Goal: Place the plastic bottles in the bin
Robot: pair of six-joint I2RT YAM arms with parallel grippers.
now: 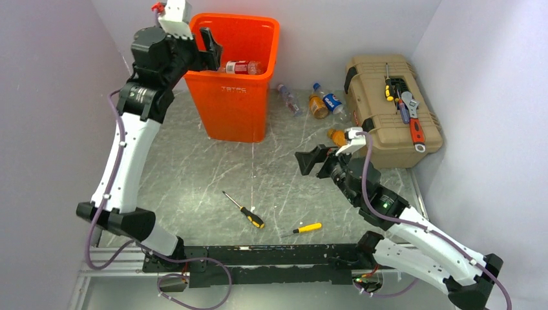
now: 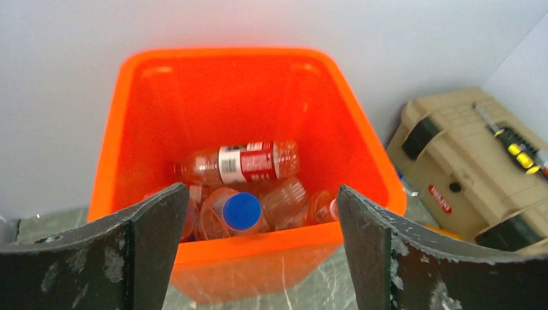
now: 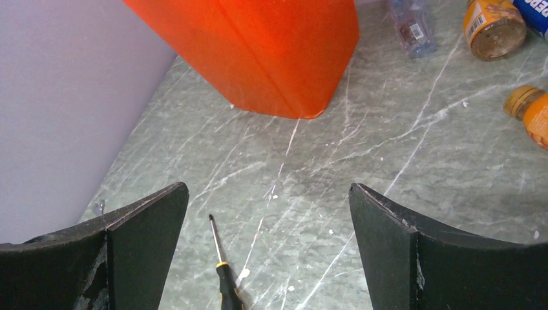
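The orange bin (image 1: pixel 232 110) holds several bottles, including a red-labelled bottle (image 2: pixel 249 161) and a blue-capped one (image 2: pixel 240 212). My left gripper hangs over the bin's front left, its fingers apart with nothing held between them. On the floor right of the bin lie a clear bottle (image 1: pixel 289 100), an orange-brown bottle (image 1: pixel 318 107), a blue-labelled bottle (image 1: pixel 333 101) and an orange bottle (image 1: pixel 336 137). My right gripper (image 1: pixel 313 161) is open above the floor, empty, left of and below the orange bottle.
A tan case (image 1: pixel 381 148) with tools on top stands against the right wall. A black-yellow screwdriver (image 1: pixel 252 216) and a small yellow screwdriver (image 1: pixel 310 227) lie at the front. Walls bound the back and sides; the middle floor is otherwise clear.
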